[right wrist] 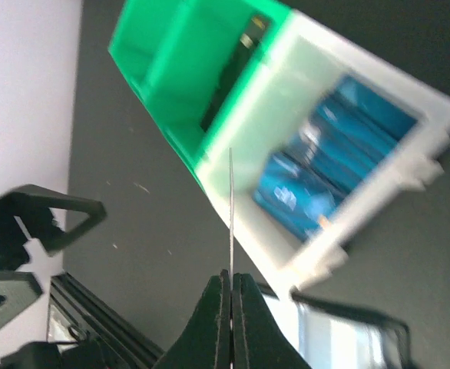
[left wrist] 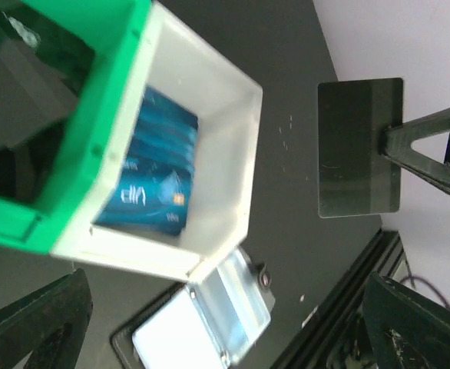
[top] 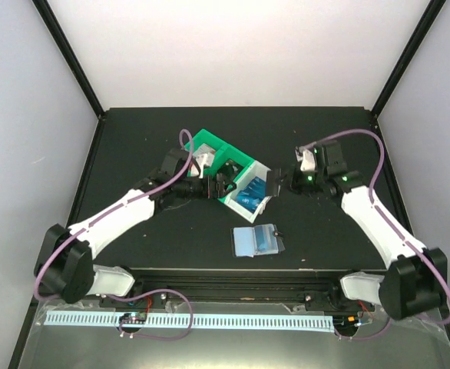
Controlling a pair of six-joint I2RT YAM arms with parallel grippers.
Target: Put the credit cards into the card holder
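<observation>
My right gripper (top: pixel 285 178) is shut on a dark grey card, held edge-on in the right wrist view, to the right of the white bin. My left gripper (top: pixel 220 189) stands open over the bins, fingers (left wrist: pixel 33 323) apart. A card holder (top: pixel 254 240) with light blue and clear sleeves lies on the black table below the bins.
A green two-compartment bin (top: pixel 213 146) with dark items adjoins a white bin (left wrist: pixel 217 123) holding several blue packets (left wrist: pixel 152 192). The black table (top: pixel 148 238) is clear around them.
</observation>
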